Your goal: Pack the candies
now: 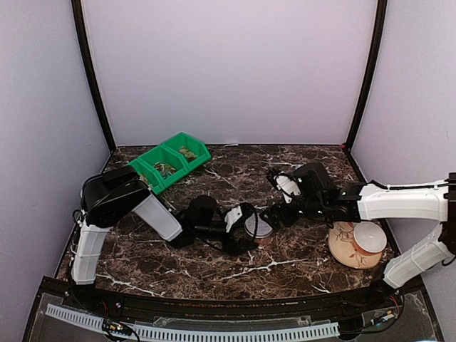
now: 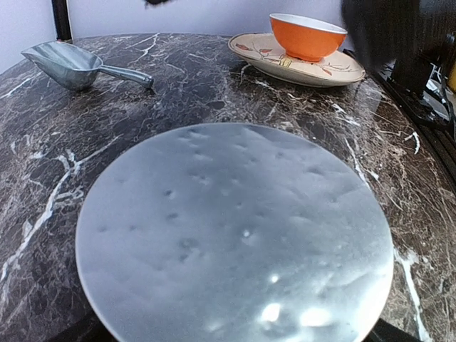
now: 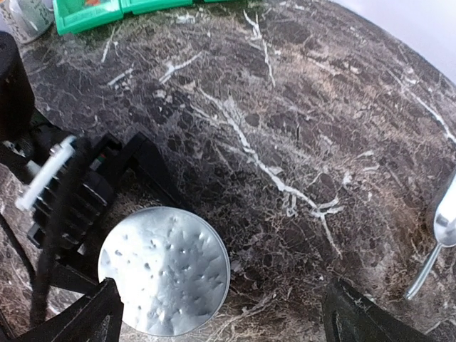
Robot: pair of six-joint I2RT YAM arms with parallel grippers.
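Observation:
A round container with a dented silver lid point(image 1: 258, 226) stands mid-table; its lid fills the middle of the left wrist view. My left gripper point(image 1: 249, 235) is shut on its body, below the lid, which hides most of the grip. In the right wrist view the same lid point(image 3: 165, 271) lies at lower left, beside the left gripper's dark fingers. Open and empty, my right gripper has its fingers wide apart, just right of the lid. Wrapped candies point(image 1: 164, 169) lie in the green three-part bin point(image 1: 191, 169) at the back left.
A metal scoop point(image 2: 75, 68) rests on the table, hidden by the right arm in the top view. An orange bowl point(image 2: 308, 37), white inside, sits on a patterned plate point(image 2: 249, 48) at the right. Bare marble point(image 1: 242, 167) lies behind the container.

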